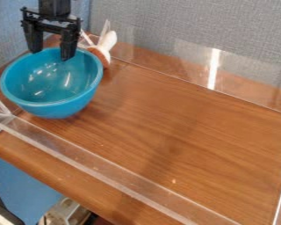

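My black gripper [50, 42] is at the top left, just over the back rim of a blue bowl [49, 88]. It is open, its two fingers apart with nothing visible between them. The bowl stands upright on the left part of the wooden table, with nothing visible inside it.
An orange and white object [101, 46] is behind the bowl to the right. Clear plastic edging runs along the table's back and front-left edges, with some white strips at the left. The middle and right of the table are clear.
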